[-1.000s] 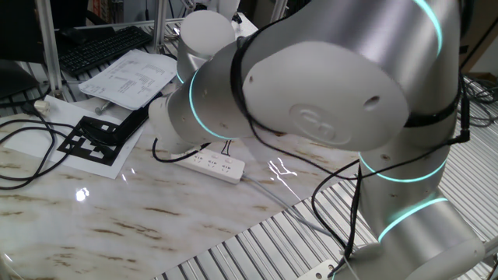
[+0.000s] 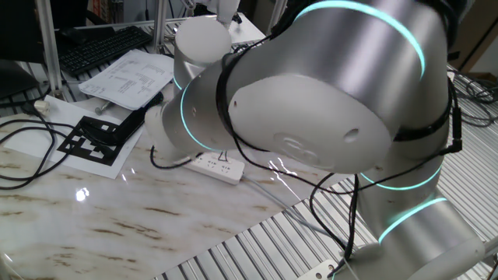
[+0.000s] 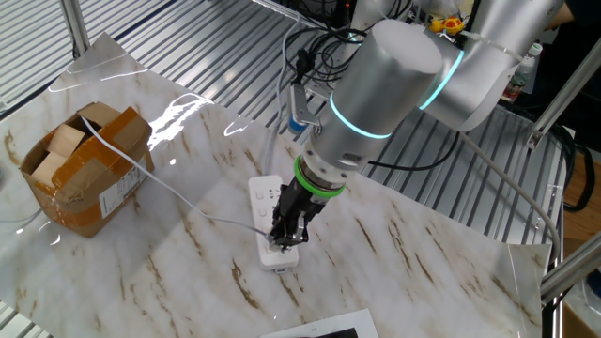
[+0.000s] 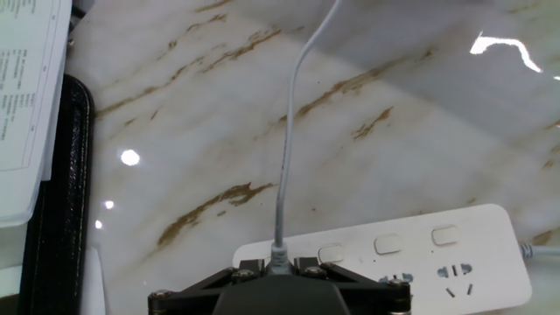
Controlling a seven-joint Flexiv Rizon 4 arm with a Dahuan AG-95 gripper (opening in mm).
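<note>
A white power strip lies on the marble-patterned table, and its switches and sockets show at the lower right of the wrist view. Over the strip's near end, my gripper points down. In the wrist view the gripper has its two fingertips close on either side of a grey plug, apparently shut on it. A thin pale cable runs away from that plug. The plug's underside and prongs are hidden, so I cannot tell whether it sits in a socket. In exterior view 1 the arm hides the gripper.
An open cardboard box stands at the left, with the cable passing over it. Papers, a marker sheet and a keyboard lie beyond the strip. The strip's own grey cord trails off. Bare tabletop surrounds the strip.
Over the last second the arm has shifted slightly left and downward in exterior view 1, covering more of the power strip. The strip itself stays in place.
</note>
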